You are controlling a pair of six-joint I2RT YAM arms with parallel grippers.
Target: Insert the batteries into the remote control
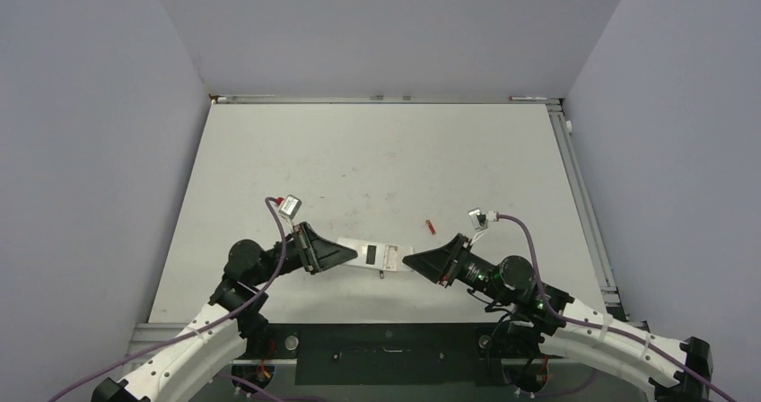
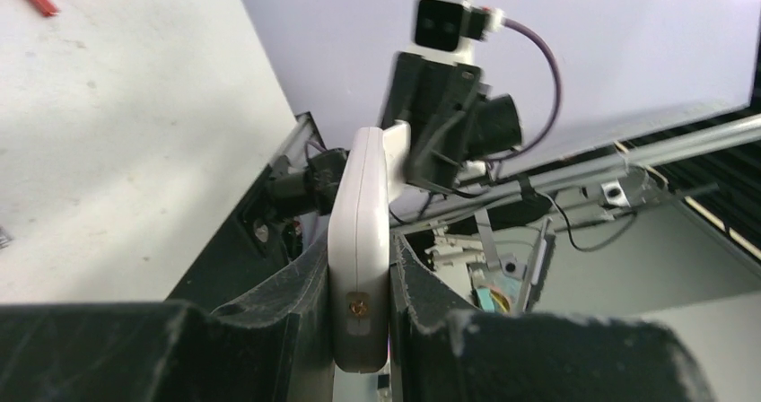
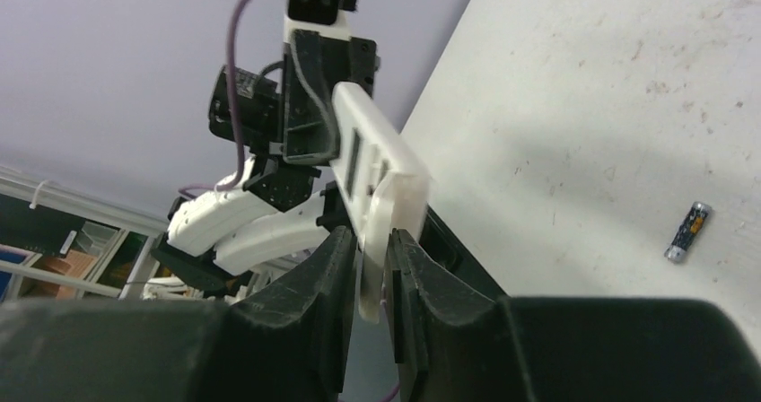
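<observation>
The white remote control [image 1: 371, 253] is held above the table between my two arms, its left end clamped by my shut left gripper [image 1: 355, 255]. Edge-on, the remote [image 2: 359, 222] fills the gap between the left fingers. At its right end the battery compartment [image 1: 391, 257] shows uncovered. My right gripper has a thin white piece, apparently the battery cover [image 3: 377, 240], between its fingers, close against the remote's end; blur hides whether they touch. A red battery [image 1: 431, 227] lies on the table behind the right gripper. A black battery [image 3: 689, 231] lies under the remote.
The white tabletop [image 1: 377, 169] is bare behind the arms but for the red battery. A dark panel [image 1: 386, 353] runs along the front edge, and grey walls [image 1: 395, 34] enclose the back and sides.
</observation>
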